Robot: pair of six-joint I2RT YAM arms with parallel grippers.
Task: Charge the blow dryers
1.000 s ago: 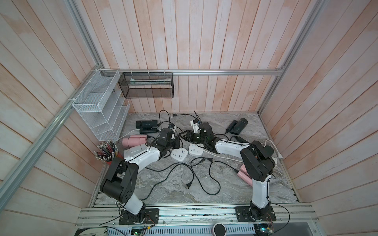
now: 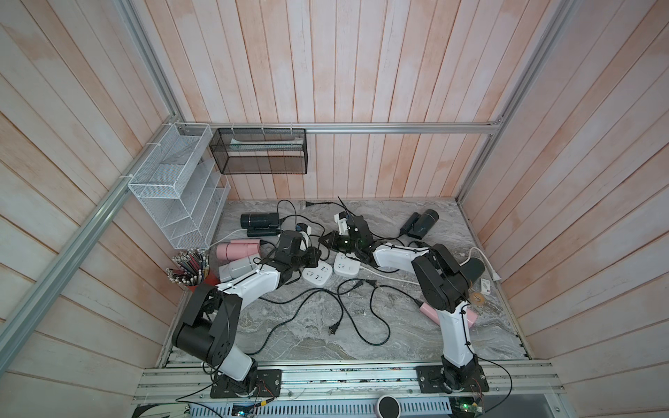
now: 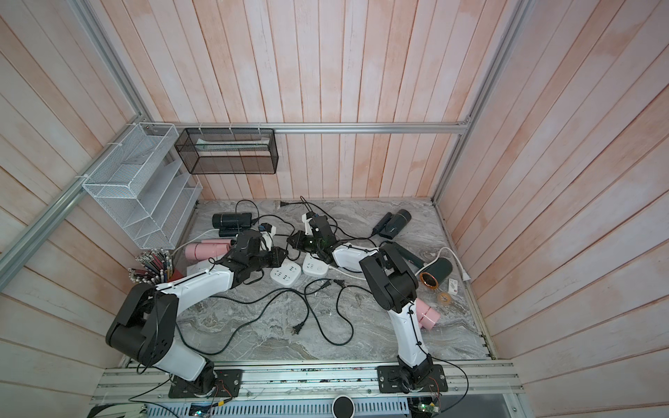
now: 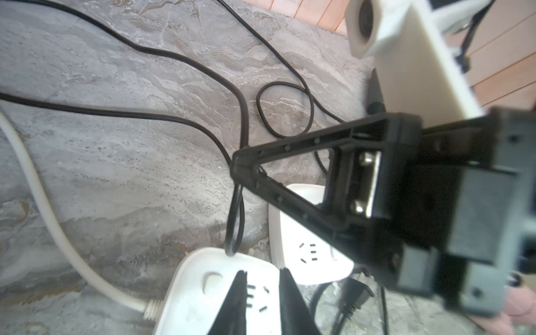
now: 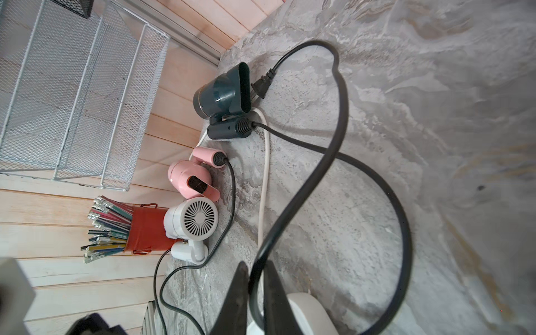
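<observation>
My right gripper is shut on a black cable (image 5: 341, 106). That cable bends in a loop near a dark green blow dryer (image 5: 220, 95) at the back left; a black plug (image 5: 261, 86) shows beside the dryer. In the left wrist view the same cable hangs from the right gripper's tip (image 4: 236, 167) above the left white power strip (image 4: 192, 290). My left gripper is open over that strip's sockets, nothing between its fingers. A second power strip (image 4: 298, 251) stands just to the right.
Pink (image 5: 189, 178) and white (image 5: 192, 217) dryers lie on the left by a red pencil cup (image 5: 149, 229). Another dark dryer (image 2: 423, 224) is at the back right. Loose cords and a plug (image 2: 334, 327) lie across the front. The two grippers are close together.
My left gripper has shifted slightly right and toward the front over the left strip. My right arm's elbow has moved left, with its gripper edging left too. The cable loop at the back left has shifted.
</observation>
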